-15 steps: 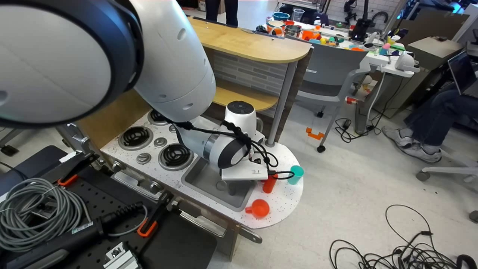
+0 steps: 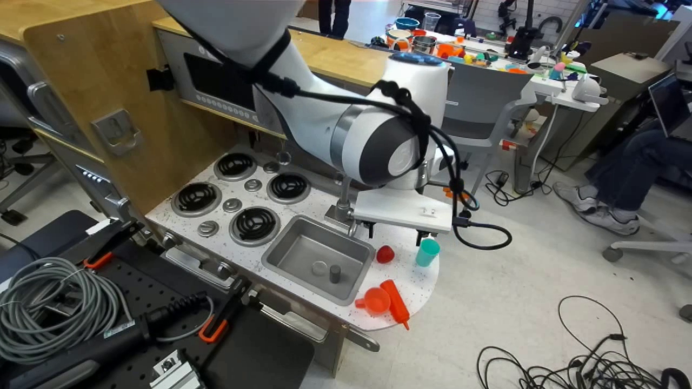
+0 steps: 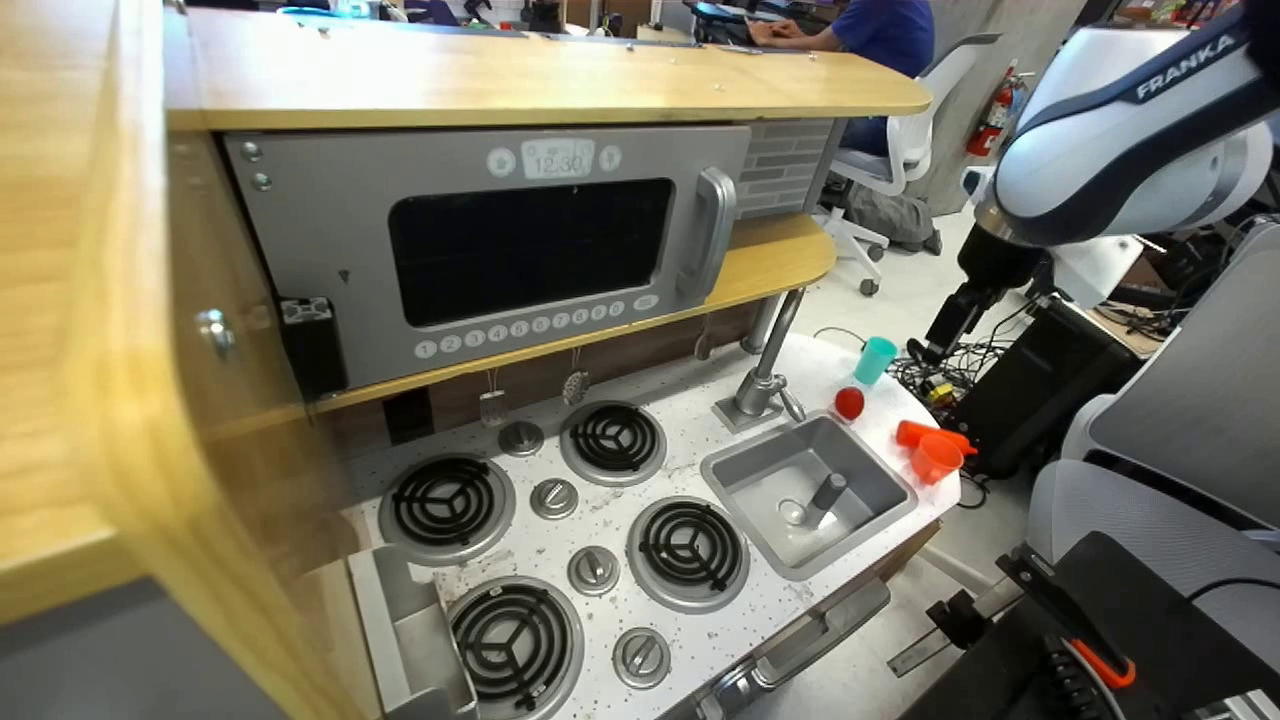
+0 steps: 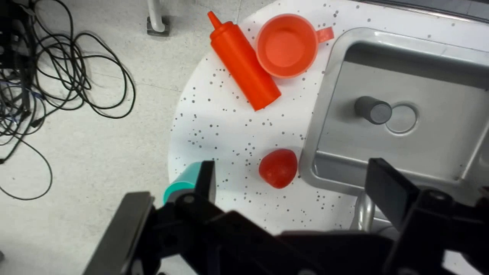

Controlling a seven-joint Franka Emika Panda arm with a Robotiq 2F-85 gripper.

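Observation:
Above the counter's rounded end my gripper stands open, its two dark fingers wide apart with nothing between them. Beyond the fingertips a red, rounded object point(image 4: 278, 168) lies on the counter beside the sink rim. The orange-red squeeze bottle point(image 4: 245, 66) lies on its side, against or very close to the orange cup point(image 4: 285, 46), whose handle points toward the sink. A teal cup point(image 4: 188, 178) stands near the counter edge, partly covered by one finger in the wrist view.
The grey sink point(image 2: 285, 249) holds a small grey cylinder point(image 4: 373, 110). A faucet point(image 3: 762, 378) rises behind it. Stove burners point(image 3: 614, 442) lie on the sink's far side, under a shelf with a microwave point(image 3: 534, 252). Past the counter's rounded edge is open floor.
In exterior view 1 the arm has risen and shifted right and back, away from the sink. The bottle, earlier upright at the gripper, now lies beside the orange cup, and the red object is uncovered.

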